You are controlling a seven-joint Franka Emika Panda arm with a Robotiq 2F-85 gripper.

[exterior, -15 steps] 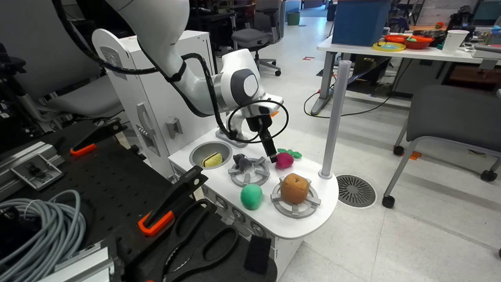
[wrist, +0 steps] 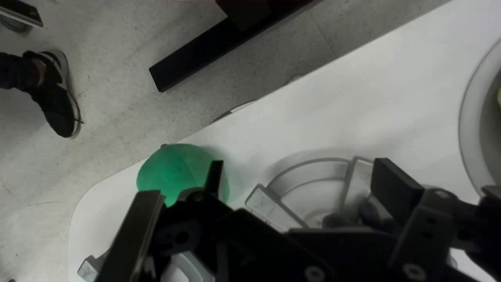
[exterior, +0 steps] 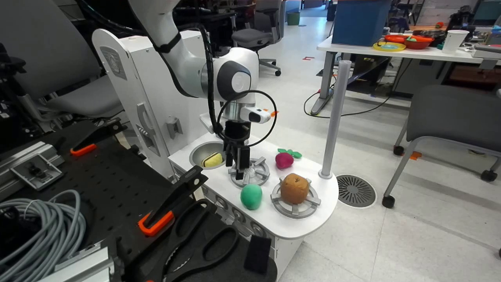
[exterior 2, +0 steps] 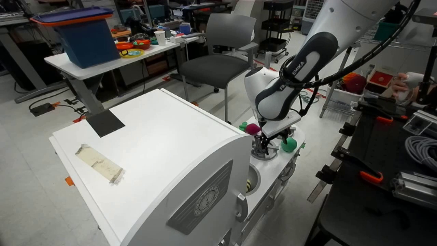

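Observation:
My gripper point(exterior: 236, 165) points down over the rear stove burner point(exterior: 263, 174), which has a grey ring and raised spokes. In the wrist view its fingers point(wrist: 393, 188) stand wide apart, so it is open. A dark grey lumpy object point(wrist: 368, 212) lies on that burner, low between the fingers and nearer the right one; the gripper's body covers much of it. A green round toy point(exterior: 251, 196) sits on the white counter near its front edge. An orange-brown round toy point(exterior: 294, 188) rests on the front burner point(exterior: 296, 210). Behind lies a magenta toy with green leaves point(exterior: 284, 160).
A round sink point(exterior: 199, 152) holding a yellow, dark-striped item point(exterior: 212, 160) is set into the counter. The tall white cabinet point(exterior: 159, 84) stands beside it. A grey post point(exterior: 336, 117) rises at the counter's far end. A black work table point(exterior: 103, 188) is close in front.
My gripper has moved from beside the magenta toy toward the sink side and now points straight down over the rear burner. It now hides the dark grey object in exterior view 1.

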